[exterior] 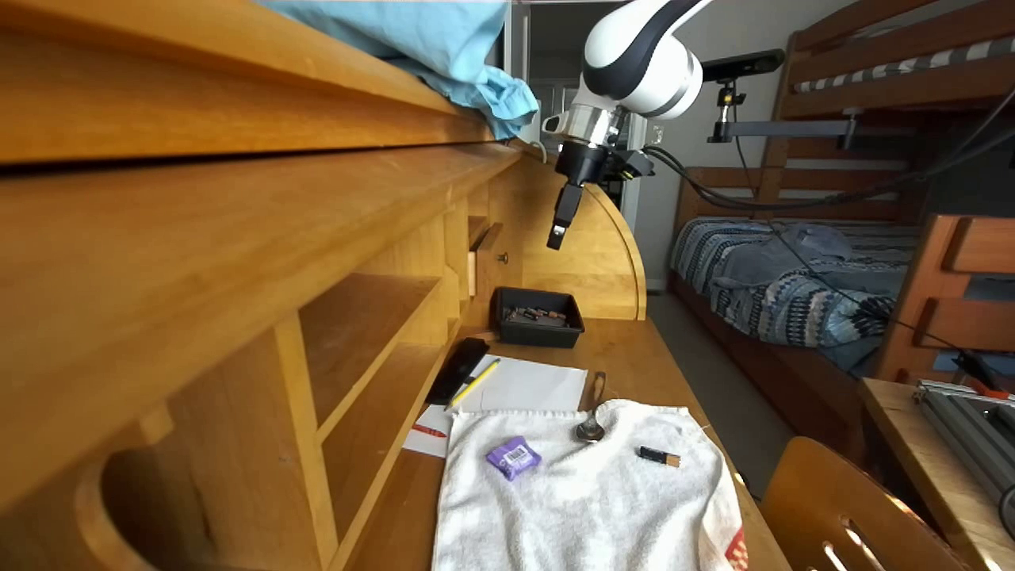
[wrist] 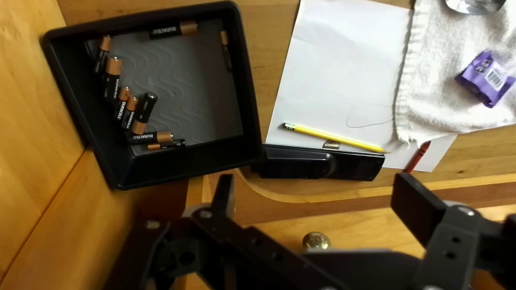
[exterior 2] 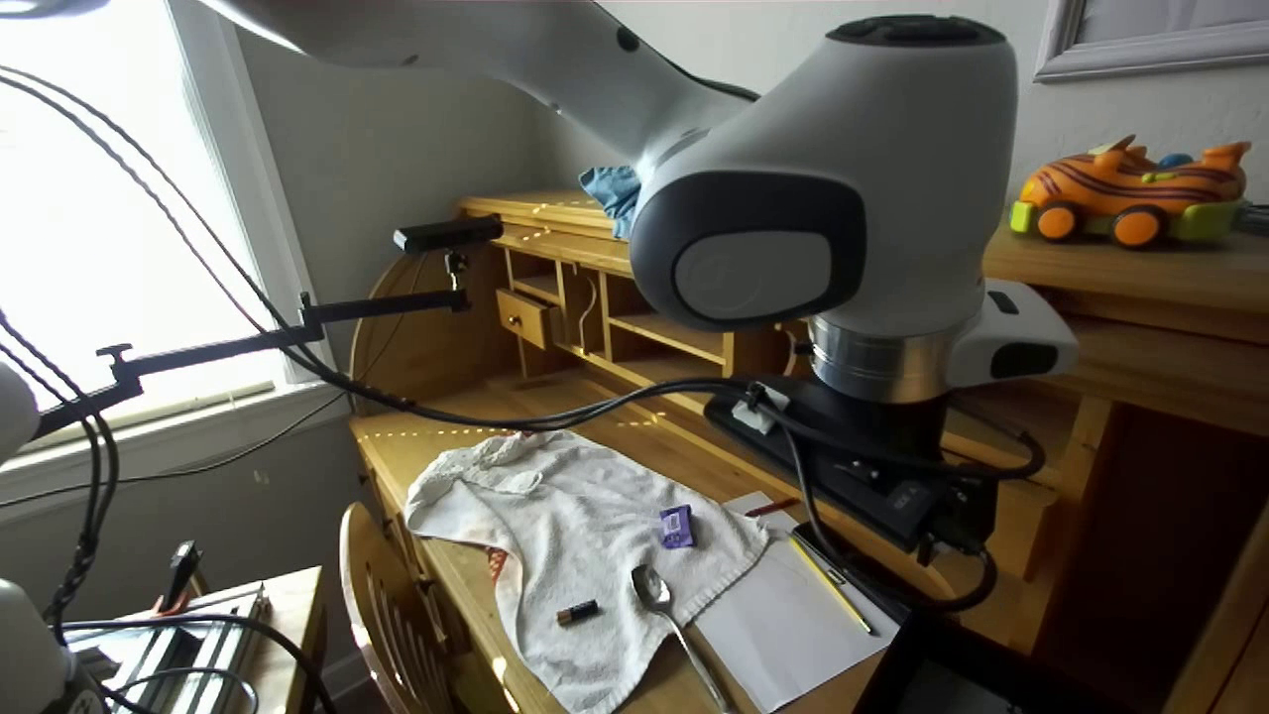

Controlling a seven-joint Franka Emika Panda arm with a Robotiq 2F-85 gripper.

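My gripper is open with nothing between its fingers; it hangs high above the desk, near the cubbies and the black tray. In the wrist view the black tray point(wrist: 246, 96) holds several batteries, most along its left side. A single battery point(exterior: 658, 457) lies on the white towel point(exterior: 571, 514), with a purple packet point(exterior: 514, 457) to its left and a spoon point(exterior: 591, 430) at the towel's far edge. In the wrist view the purple packet point(wrist: 486, 79) sits at the right; the lone battery is out of that view.
White paper point(wrist: 338, 72), a yellow pencil point(wrist: 333, 137), a black case point(wrist: 319, 164) and a red crayon point(wrist: 417, 157) lie between tray and towel. A partly pulled-out small drawer point(exterior: 490, 260) juts from the cubbies. The shelf ledge point(exterior: 285, 209) runs along the desk.
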